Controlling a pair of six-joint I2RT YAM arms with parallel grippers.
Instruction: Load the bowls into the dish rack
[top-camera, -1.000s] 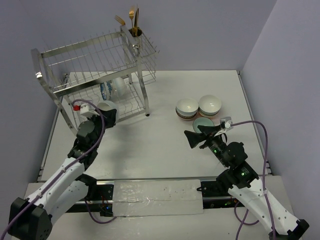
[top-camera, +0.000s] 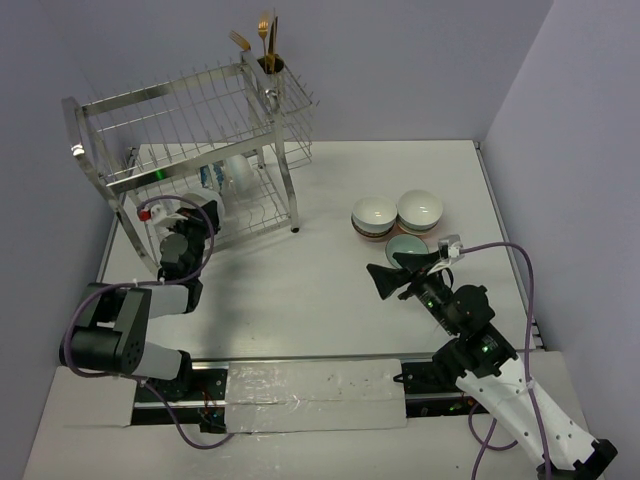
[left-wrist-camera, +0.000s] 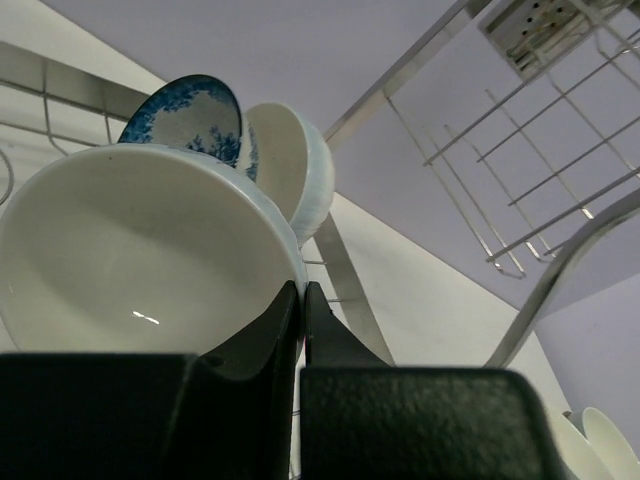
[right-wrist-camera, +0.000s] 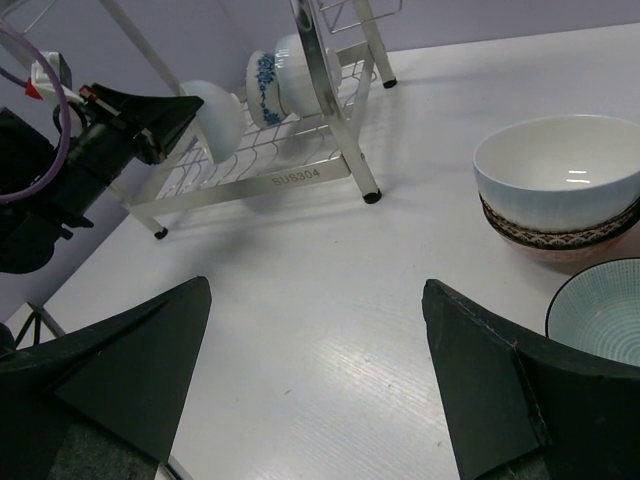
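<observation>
My left gripper is shut on the rim of a white bowl (left-wrist-camera: 140, 250), which is tilted on its side at the lower shelf of the dish rack (top-camera: 180, 162). Behind that bowl in the left wrist view stand a blue-patterned bowl (left-wrist-camera: 190, 110) and another white bowl (left-wrist-camera: 315, 180), both on edge in the rack. Over the table's right side, my right gripper (top-camera: 388, 272) is open and empty; its fingers (right-wrist-camera: 150, 370) are spread wide in the right wrist view. Close by are two bowl stacks, topped by white bowls (top-camera: 375, 213) (top-camera: 420, 209), and a green bowl (top-camera: 405, 246).
Golden cutlery (top-camera: 264, 35) stands in a holder at the rack's upper right. The rack's front leg (right-wrist-camera: 350, 160) rises close to the bowls on the lower shelf. The middle of the white table (top-camera: 300, 290) is bare.
My left arm has folded its elbow, and its gripper has carried the white bowl left and slightly farther into the rack's lower shelf. The right arm is nearly still.
</observation>
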